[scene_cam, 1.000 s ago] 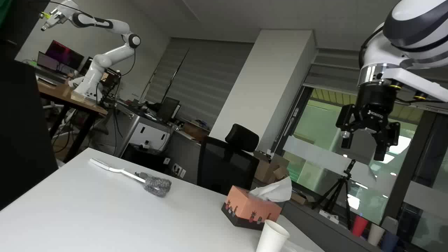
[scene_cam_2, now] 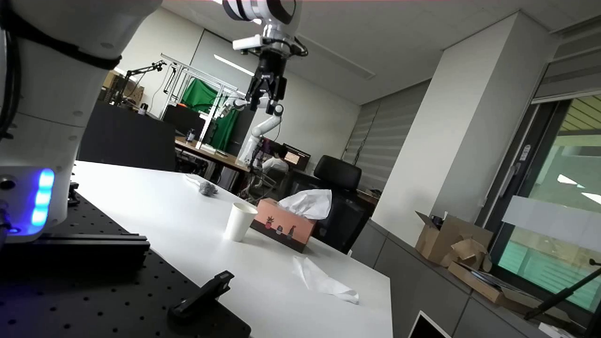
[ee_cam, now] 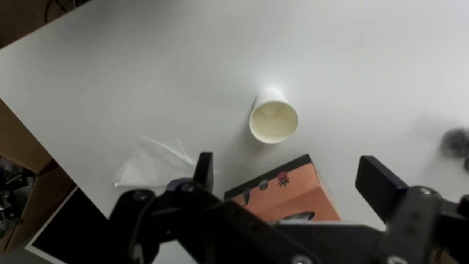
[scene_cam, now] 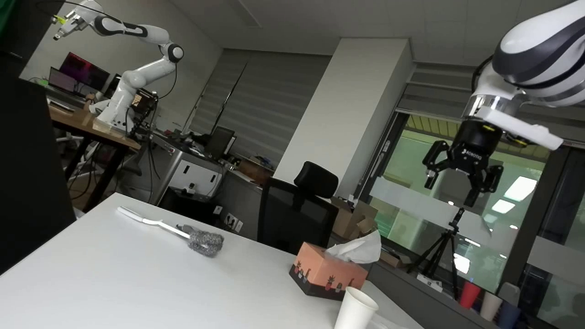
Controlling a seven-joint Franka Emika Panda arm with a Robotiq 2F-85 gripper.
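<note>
High above the table my gripper (scene_cam: 450, 189) stands open, its black fingers (ee_cam: 379, 187) wide apart with nothing between them. An upright white paper cup (ee_cam: 272, 118) stands on the table, its inside looking empty in the wrist view. Beside it sits an orange tissue box (scene_cam_2: 284, 225) with a dark base and a white tissue (scene_cam_2: 308, 203) sticking out of its top. A loose crumpled tissue (scene_cam_2: 324, 283) lies flat near the table's edge. Farther off, a brush with a white handle and grey fluffy head (scene_cam: 205, 242) rests on the table.
The white table (scene_cam: 109, 274) is mostly bare around the brush. A black clamp (scene_cam_2: 201, 295) sits at the edge of the black perforated base plate. An office chair (scene_cam: 296, 211) stands behind the table, and cardboard boxes (scene_cam_2: 456, 239) lie on the ledge beyond it.
In exterior view 1 my gripper has shifted left, and its wrist has turned a little. The objects on the table are where they were.
</note>
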